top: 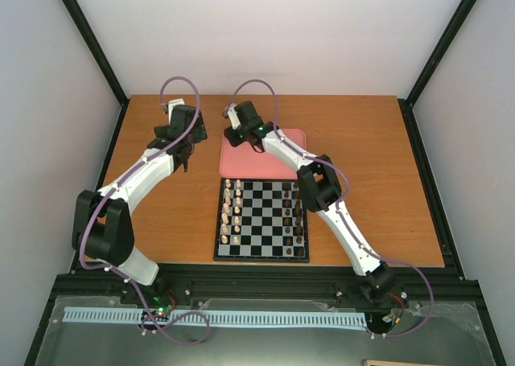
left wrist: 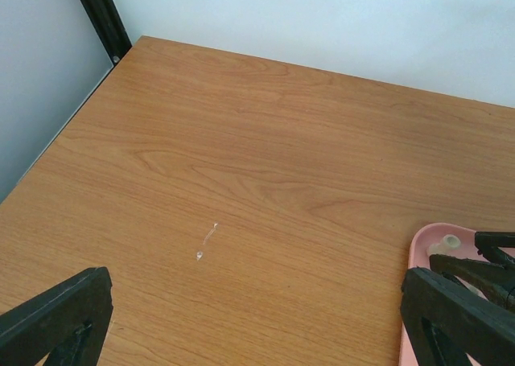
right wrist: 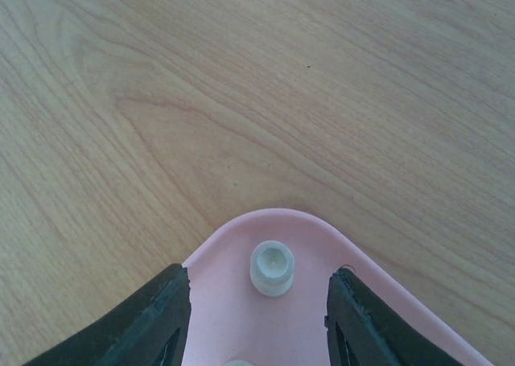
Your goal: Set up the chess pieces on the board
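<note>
Over the back left corner of the pink tray (top: 257,170) is my right gripper, its fingers parted. Between and beyond them, in the right wrist view, a pale chess piece (right wrist: 272,268) stands on the tray, apart from both fingers. A second pale piece (right wrist: 239,363) is cut off by the bottom edge. My left gripper is open and empty above bare wood, left of the tray. The chessboard (top: 261,219) has light pieces (top: 226,206) along its left side and dark pieces (top: 287,222) along its right.
Below the tray, the board lies close to the table's front edge. Free table (top: 370,173) stretches out on the right, and the left wrist view shows clear wood (left wrist: 241,165). The right gripper's dark fingers (left wrist: 467,269) reach into the left wrist view's right edge.
</note>
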